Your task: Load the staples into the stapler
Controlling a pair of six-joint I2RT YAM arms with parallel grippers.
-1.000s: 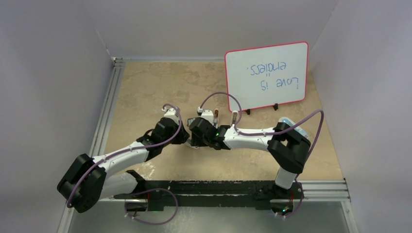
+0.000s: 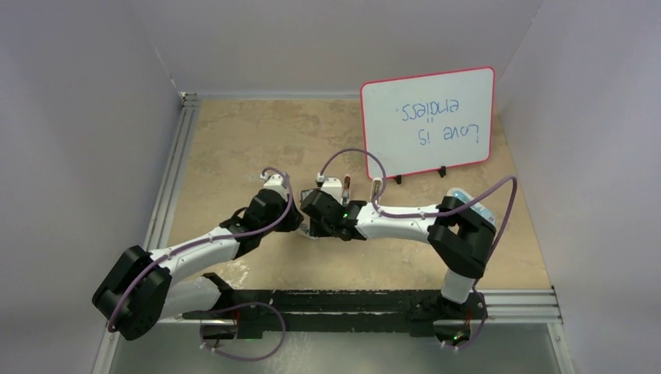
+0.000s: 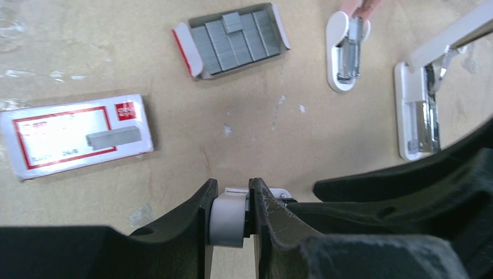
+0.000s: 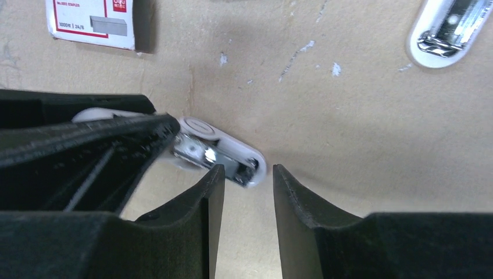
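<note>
A small white stapler [image 3: 228, 221] is clamped near one end, my left gripper being shut on it. Its metal channel [image 4: 203, 153] points toward the right arm in the right wrist view. My right gripper stands open, its two fingers spread near the free end of that stapler; whether they touch it I cannot tell. No staple strip clearly shows between the right fingers. An open box [image 3: 196, 43] holds rows of grey staples [image 3: 234, 51], with a short piece lying on top. From above, both grippers hide most of the stapler.
Beside the open box lies a closed white-and-red staple box [image 3: 75, 136]. Two more staplers, one with pink parts [image 3: 343, 55] and one white [image 3: 410, 110], lie open on the right. A whiteboard [image 2: 429, 121] stands at the back right. The table's far left is clear.
The right arm has shifted only slightly at the stapler, a little left. The left arm looks still.
</note>
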